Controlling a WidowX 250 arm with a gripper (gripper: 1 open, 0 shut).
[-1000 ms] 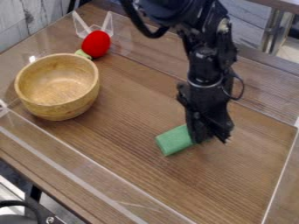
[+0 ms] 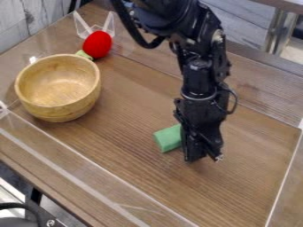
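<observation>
My black gripper [image 2: 201, 151] is low over the right middle of the wooden table, beside a green object [image 2: 167, 139] that it partly hides. It looks shut; whether anything is between its fingertips is hard to make out in the dark shapes.
A wooden bowl [image 2: 60, 88] stands at the left. A red round object [image 2: 97, 43] lies at the back left, with a small light green piece beside it. The table's front and right are otherwise clear.
Since a second ago the arm has come lower and forward over the green object, covering more of it.
</observation>
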